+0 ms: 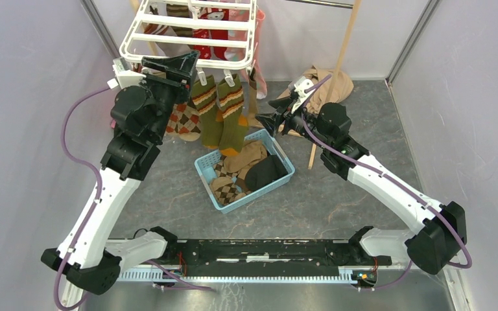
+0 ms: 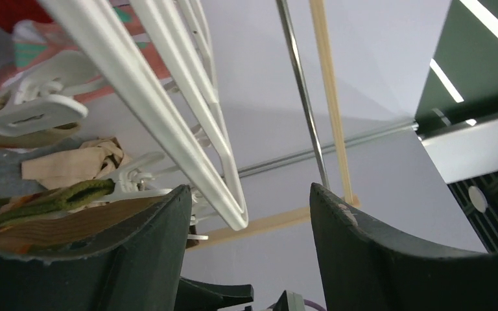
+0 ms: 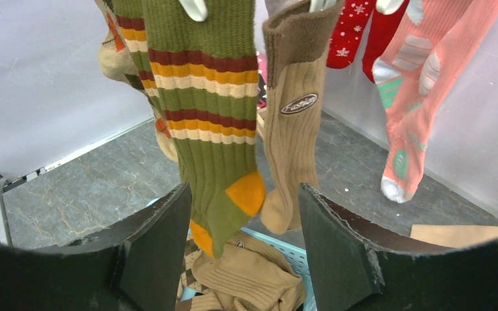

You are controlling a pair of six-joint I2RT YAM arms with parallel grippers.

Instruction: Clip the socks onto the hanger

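Observation:
The white hanger [image 1: 188, 63] hangs at the top left of the top view, with several socks on its clips. Two green striped socks [image 1: 232, 113] dangle from its front edge; in the right wrist view a green sock [image 3: 211, 129] is large, beside a tan sock [image 3: 293, 123]. My left gripper [image 1: 191, 65] is up at the hanger's front bar, its fingers [image 2: 162, 240] apart. A hanger bar [image 2: 149, 110] shows just beyond them. To the right of the socks my right gripper [image 1: 266, 118] has its fingers [image 3: 159, 233] apart, nothing held.
A blue basket [image 1: 204, 170] with tan, checked and black socks stands on the floor below the hanger. A wooden stand [image 1: 345, 45] and a tan cloth [image 1: 337, 84] are behind my right arm. Bare floor [image 1: 356, 103] lies to the right.

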